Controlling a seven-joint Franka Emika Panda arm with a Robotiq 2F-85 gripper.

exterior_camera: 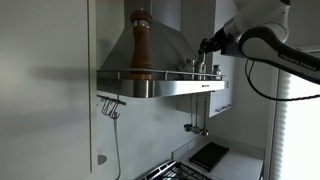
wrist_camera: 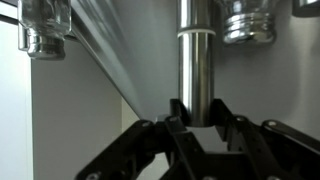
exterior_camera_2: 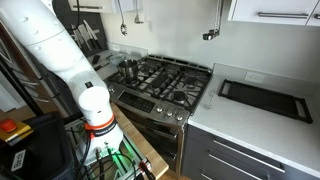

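Note:
In the wrist view a shiny silver cylinder (wrist_camera: 196,75) with a pale band stands between the fingertips of my gripper, which is shut on it. Seen from the side, my gripper (exterior_camera: 207,47) is at the right end of the range hood's top ledge, above the small jars (exterior_camera: 190,66) there. The cylinder is too small to make out clearly in that view. Close beside it in the wrist view is a glass jar (wrist_camera: 248,22); another glass jar (wrist_camera: 45,38) is at the upper left.
A tall wooden mill (exterior_camera: 140,45) stands on the left of the hood (exterior_camera: 160,87), whose ledge has a thin rail. Utensils (exterior_camera: 115,108) hang below. The counter (exterior_camera_2: 240,125) beside the stove (exterior_camera_2: 165,85) is mostly clear, with a black tray (exterior_camera_2: 262,97) on it.

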